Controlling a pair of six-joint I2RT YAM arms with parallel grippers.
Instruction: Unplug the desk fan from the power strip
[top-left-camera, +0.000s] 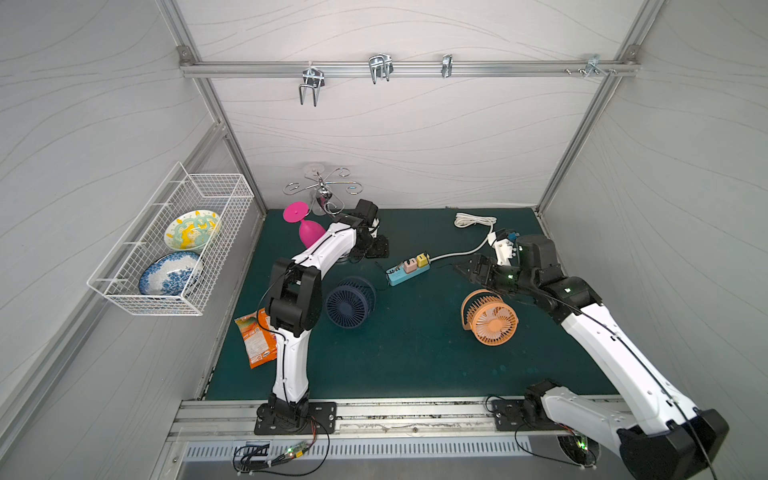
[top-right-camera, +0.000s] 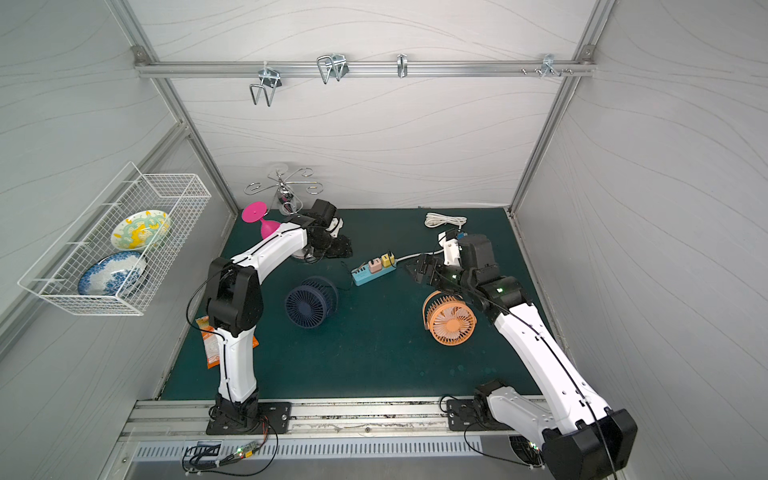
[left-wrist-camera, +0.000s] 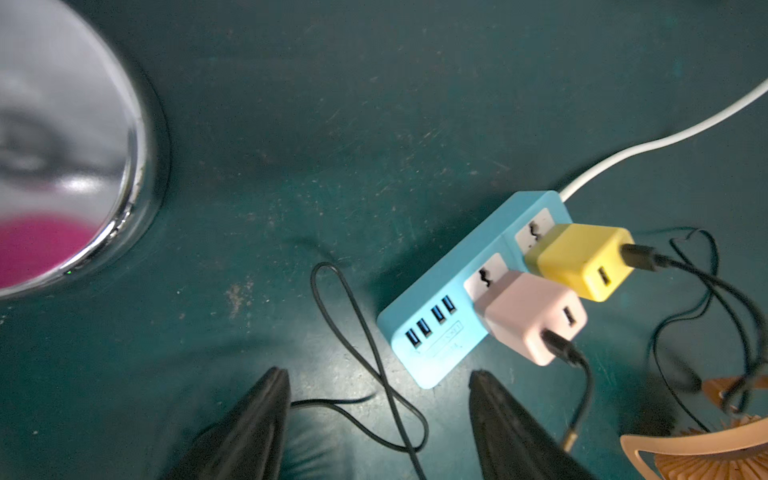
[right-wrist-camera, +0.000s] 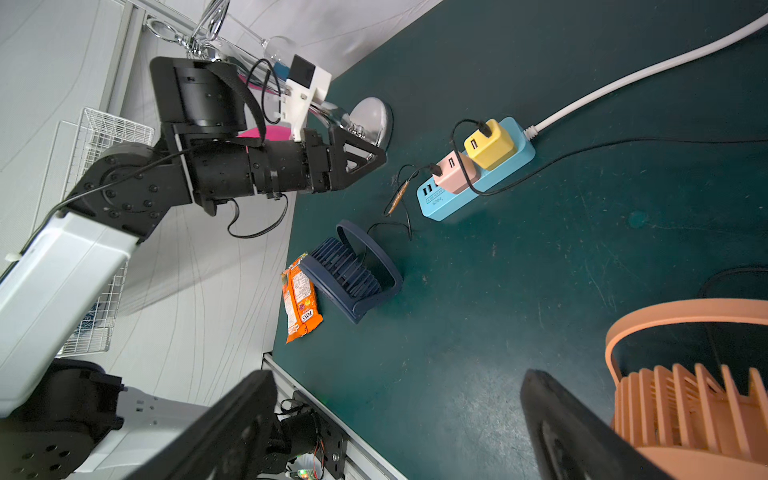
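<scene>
A blue power strip (left-wrist-camera: 448, 320) lies mid-table, carrying a pink adapter (left-wrist-camera: 532, 313) and a yellow adapter (left-wrist-camera: 584, 257), each with a black cable plugged in. The dark blue desk fan (top-left-camera: 349, 302) stands left of the strip; an orange fan (top-left-camera: 489, 318) stands to its right. My left gripper hangs above the table, left of the strip, its fingers apart and nothing between them. On the strip's other side, my right gripper is open and empty, near the orange fan. A loose black cable (left-wrist-camera: 360, 336) curls by the strip's left end.
Behind the left arm stand a chrome rack (top-left-camera: 324, 196) and a pink goblet (top-left-camera: 310, 232). An orange packet (top-left-camera: 257, 340) lies at the left edge. A wire basket (top-left-camera: 192, 296) holds two bowls. The front middle of the table is clear.
</scene>
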